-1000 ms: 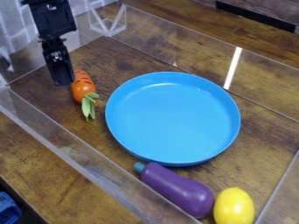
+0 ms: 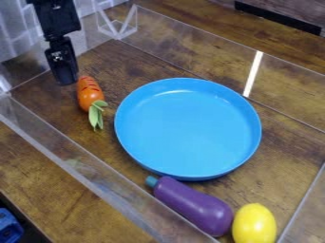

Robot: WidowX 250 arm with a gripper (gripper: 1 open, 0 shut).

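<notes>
My black gripper (image 2: 64,68) hangs at the upper left, low over the wooden floor just left of an orange toy carrot (image 2: 89,95) with green leaves, which lies with its leaves toward the front. The gripper's fingers point down and look apart from the carrot; their exact opening is hard to make out. A large blue plate (image 2: 188,129) sits in the middle, right of the carrot.
A purple eggplant (image 2: 193,204) and a yellow lemon (image 2: 254,224) lie at the front right. Clear plastic walls (image 2: 64,161) border the work area. The wood behind the plate is clear.
The gripper rose a little from beside the carrot over the last second. The carrot, plate and other objects look unmoved.
</notes>
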